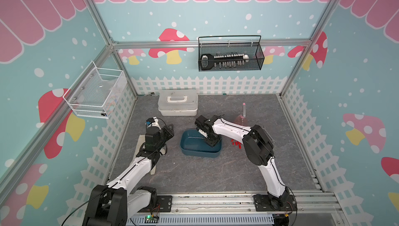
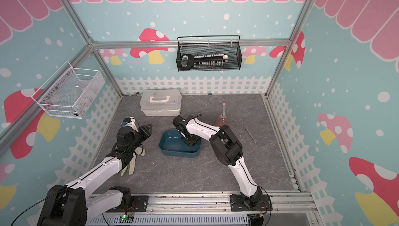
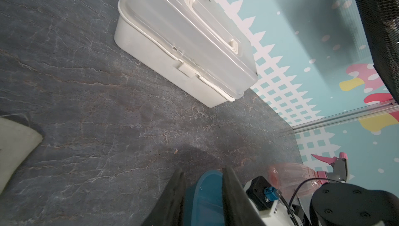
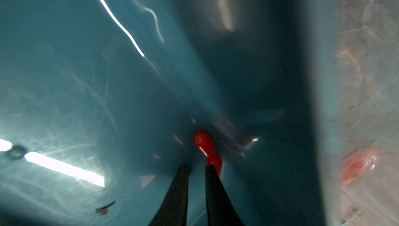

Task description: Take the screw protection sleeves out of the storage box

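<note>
The dark teal storage box [image 1: 191, 147] sits at the middle of the table. In the right wrist view two red sleeves [image 4: 204, 143] lie on its floor against a side. My right gripper is down inside the box over them, its fingers parted, one fingertip at the lower sleeve; whether it touches cannot be told. A small pile of red sleeves [image 1: 237, 143] lies on the table right of the box. My left gripper is raised left of the box, its fingers apart with nothing visible held between them.
A pink spray bottle [image 3: 293, 178] stands behind the sleeve pile, with a wrench [image 2: 249, 134] to its right. A white lidded case [image 1: 177, 103] is at the back left. Pale gloves [image 2: 133, 163] lie under the left arm. The front middle is clear.
</note>
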